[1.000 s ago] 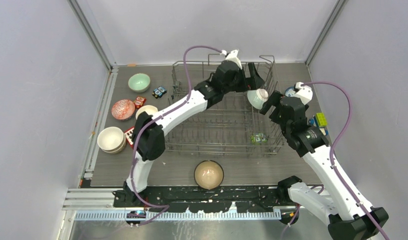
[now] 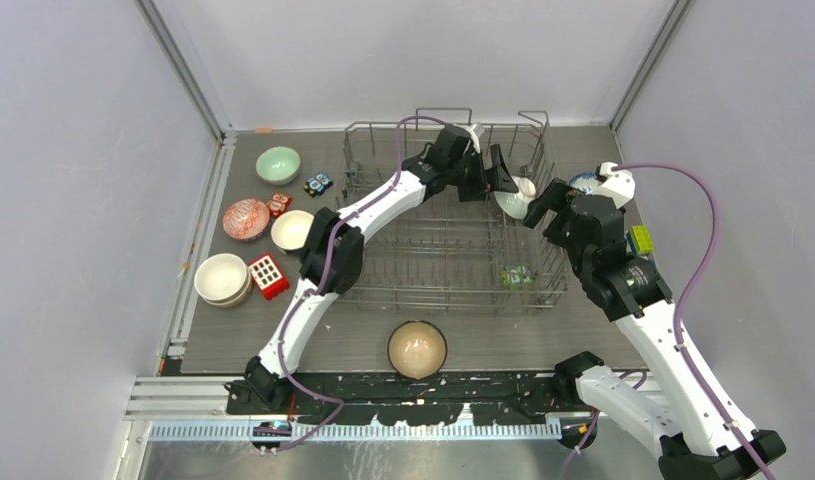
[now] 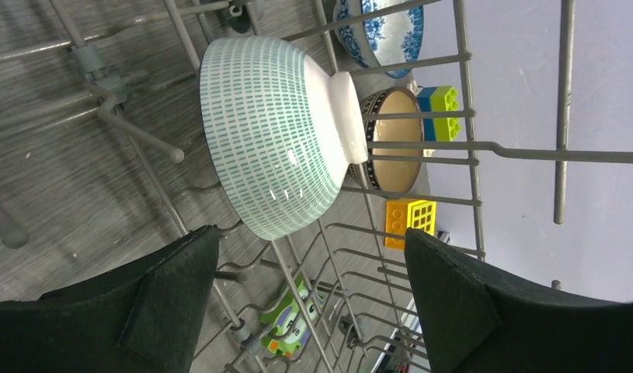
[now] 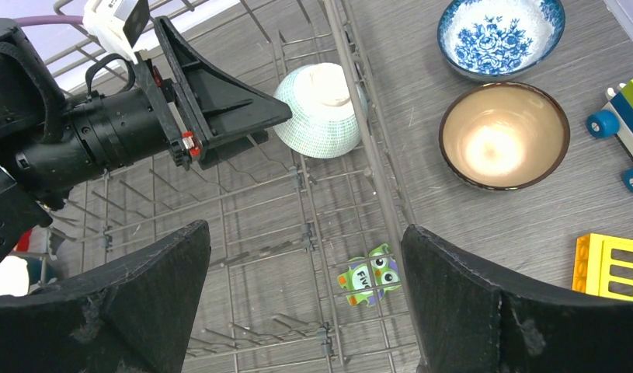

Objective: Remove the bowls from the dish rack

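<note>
A pale green checked bowl (image 3: pixel 266 132) with a white foot leans on its side in the dish rack (image 2: pixel 433 303), near the rack's right side. My left gripper is open, its fingers apart, with the bowl just beyond their tips. In the right wrist view one left fingertip (image 4: pixel 278 113) reaches the bowl's left edge; whether it touches cannot be told. My right gripper stands open over the rack's right side, nothing held between its fingers. No other bowl shows in the rack.
Right of the rack sit a blue-and-white bowl (image 4: pixel 495 35), a brown bowl (image 4: pixel 506 136) and toy blocks (image 4: pixel 612 266). Bowls, including a green one (image 2: pixel 278 165), stand at the left. Another brown bowl (image 2: pixel 417 349) is in front. An owl-patterned item (image 4: pixel 370 276) lies under the wires.
The left gripper has shifted a little left and toward the front, beside the checked bowl. The right arm has moved slightly right. The bowl looks unmoved.
</note>
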